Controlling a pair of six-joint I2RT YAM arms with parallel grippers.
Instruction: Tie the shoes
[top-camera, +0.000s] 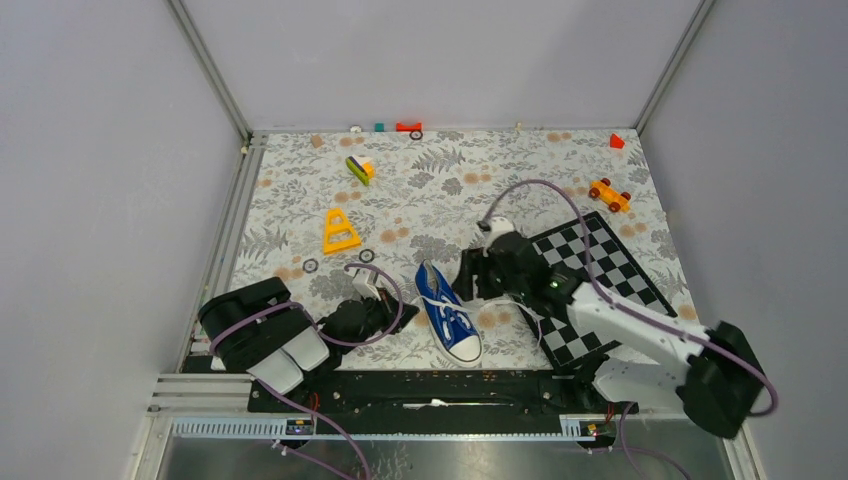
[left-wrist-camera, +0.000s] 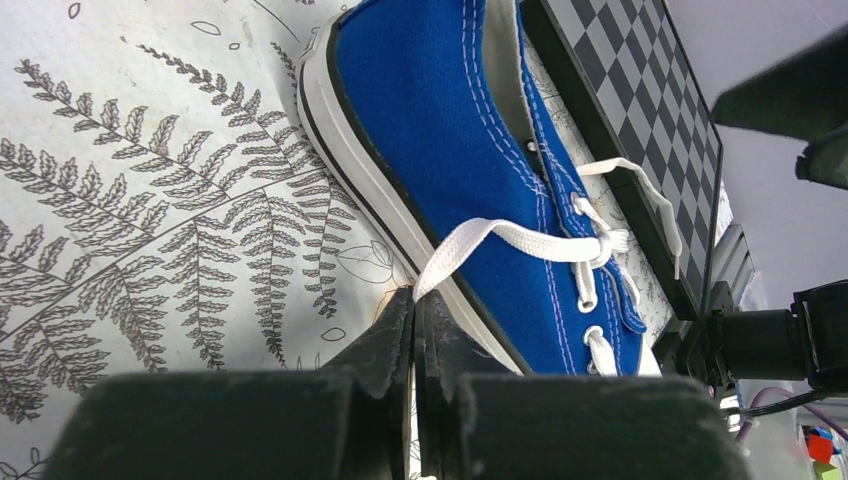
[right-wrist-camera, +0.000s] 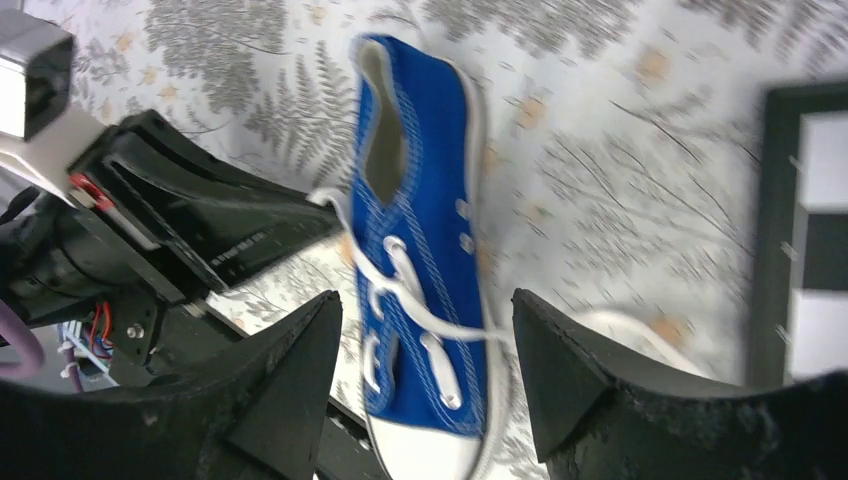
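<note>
One blue canvas shoe (top-camera: 447, 313) lies on the patterned table, its white toe towards the front edge. A white lace (left-wrist-camera: 520, 238) runs from a knot at the eyelets over the shoe's side into my left gripper, which is shut on that lace end. From the knot the other lace end (right-wrist-camera: 640, 335) lies slack across the table to the right, towards the checkered board. My right gripper hangs above the shoe with its fingers wide apart and nothing held between them.
The checkered board (top-camera: 635, 290) lies right of the shoe, partly under my right arm. Farther back are a yellow frame piece (top-camera: 340, 232), a yellow toy car (top-camera: 609, 195) and several small parts. The table's back middle has a red piece, a teal piece and a black ring along its edge.
</note>
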